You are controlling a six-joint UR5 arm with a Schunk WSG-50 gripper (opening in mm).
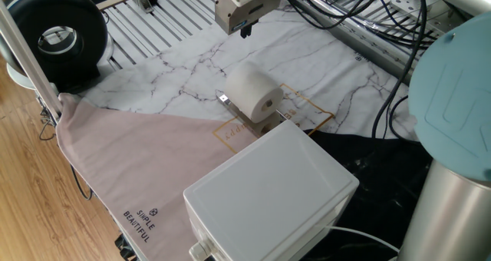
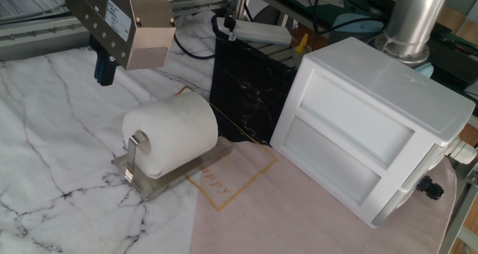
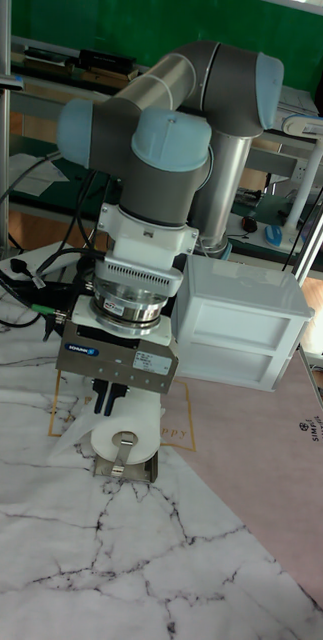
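Observation:
A white paper roll (image 2: 175, 133) lies on its side on a metal holder (image 2: 146, 185), whose bent end bracket reaches into the roll's core. My gripper (image 2: 105, 71) hangs above the table, up and to the left of the roll in exterior view 2, and clear of it. Its dark fingers point down and look close together, with nothing visible between them. In exterior view 3 the gripper (image 3: 110, 409) overlaps the top of the roll (image 3: 141, 421), and a pale, thin flap shows at the roll's left side.
A white drawer box (image 1: 272, 188) stands close to the roll holder. Black cloth (image 2: 250, 90) lies beside the box, and cables (image 1: 418, 61) run along the table's back edge. Bare marble-pattern cloth (image 2: 52, 149) spreads on the roll's other side.

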